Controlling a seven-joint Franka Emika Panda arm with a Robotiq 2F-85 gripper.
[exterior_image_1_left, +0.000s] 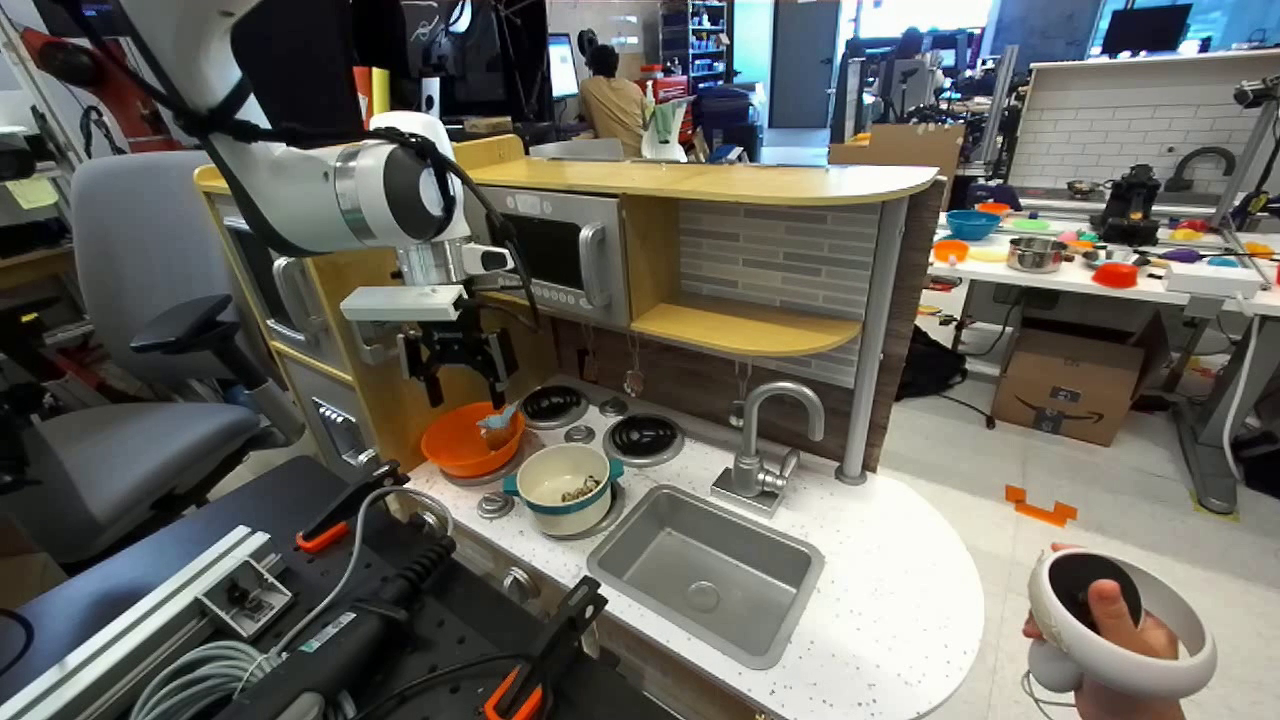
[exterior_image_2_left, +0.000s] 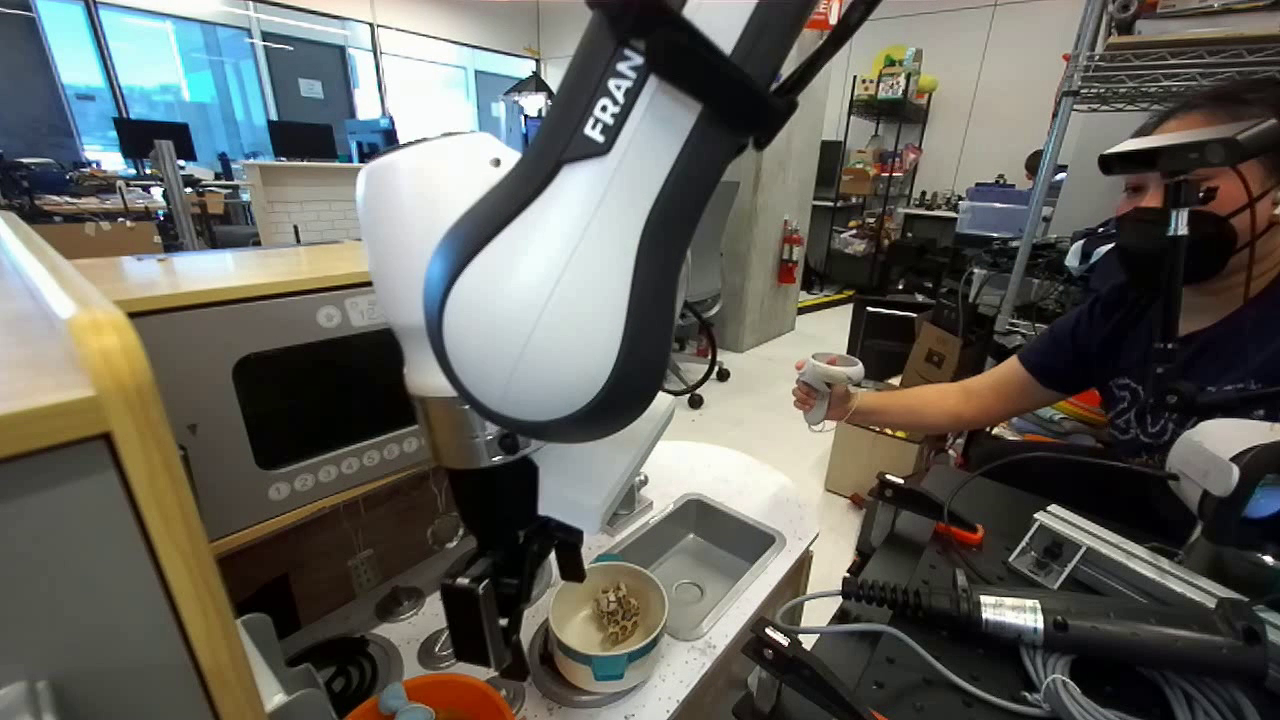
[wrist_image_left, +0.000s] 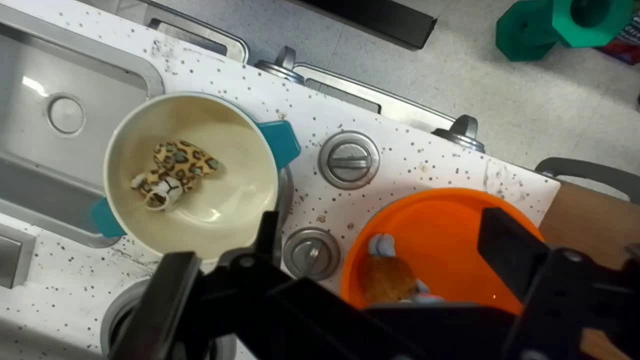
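My gripper (exterior_image_1_left: 465, 390) stands open above the orange bowl (exterior_image_1_left: 446, 446), nothing between its fingers. In the bowl lies a small toy, brown with grey-blue ends (wrist_image_left: 388, 277); part of it is hidden behind my gripper in the wrist view. Beside the bowl a cream pot (wrist_image_left: 234, 180) with teal handles sits on a burner. Inside that pot rests a leopard-spotted toy (wrist_image_left: 180, 170). In the second exterior view my gripper's dark fingers (exterior_image_2_left: 477, 618) hang close to the pot's left side, with the bowl below.
An empty sink (exterior_image_1_left: 708, 576) with a faucet (exterior_image_1_left: 750, 438) lies right of the pot. The yellow-sided cabinet with a microwave (exterior_image_1_left: 558, 246) rises behind the stove. Open white counter (exterior_image_1_left: 894, 576) spreads on the far right. A person holds a controller (exterior_image_1_left: 1122, 624) away from the arm.
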